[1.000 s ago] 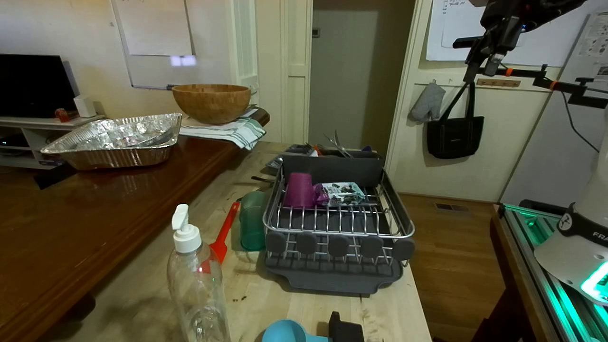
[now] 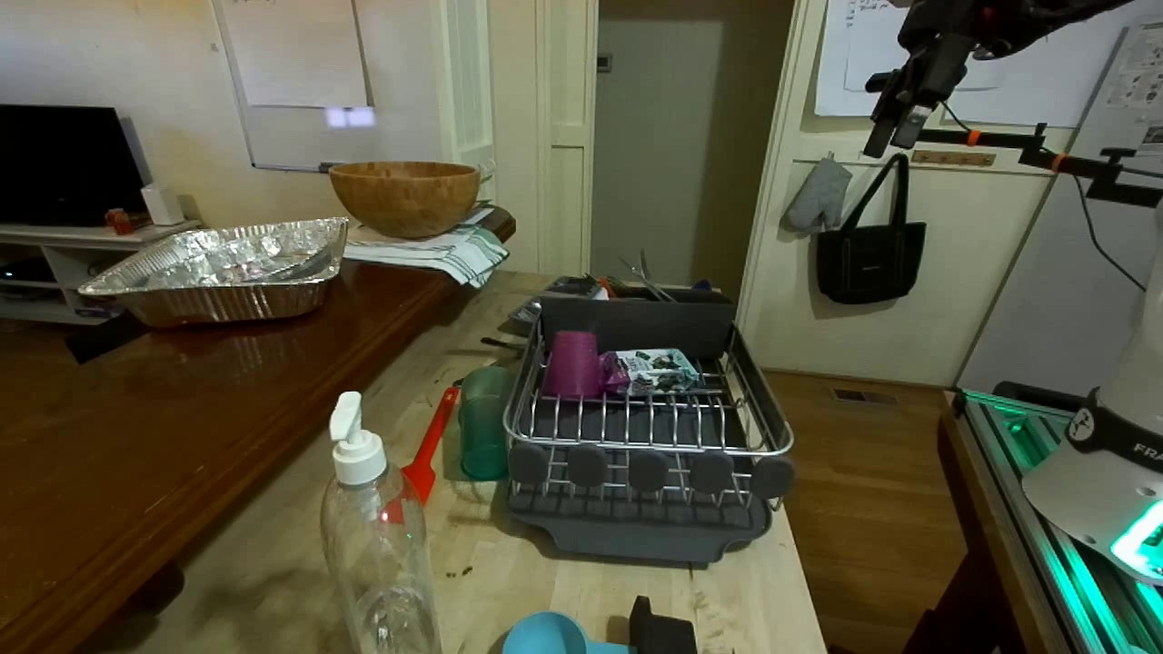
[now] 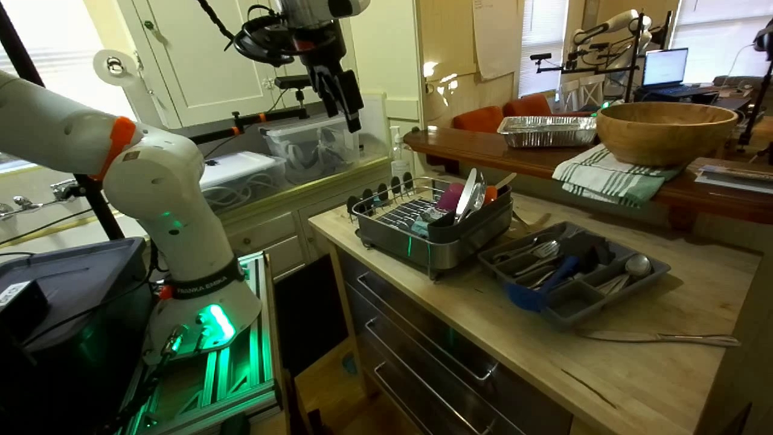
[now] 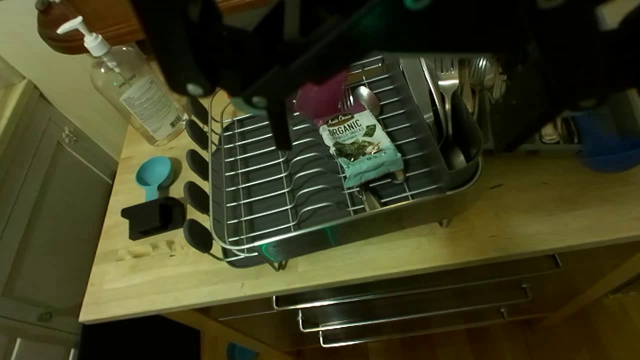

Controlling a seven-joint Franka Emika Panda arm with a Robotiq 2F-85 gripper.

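Note:
High above the counter, clear of everything on it, my gripper points downward. Its dark fingers stand wide apart in the wrist view, open, with nothing held. Below lies the grey dish rack with metal wires. A teal and white seaweed snack packet rests on those wires, a magenta cup against its upper end. The cup looks upside down in exterior view 1. Cutlery lies partly under the packet, and part of the cup is hidden by the gripper in the wrist view.
A soap bottle, red spatula, green cup and blue scoop surround the rack. Beyond it sits a cutlery tray, near a knife. On the raised ledge are a wooden bowl and foil tray.
In exterior view 1 my gripper has shifted a little left and turned, so both fingers show closer together. Rack, cup and packet look unmoved.

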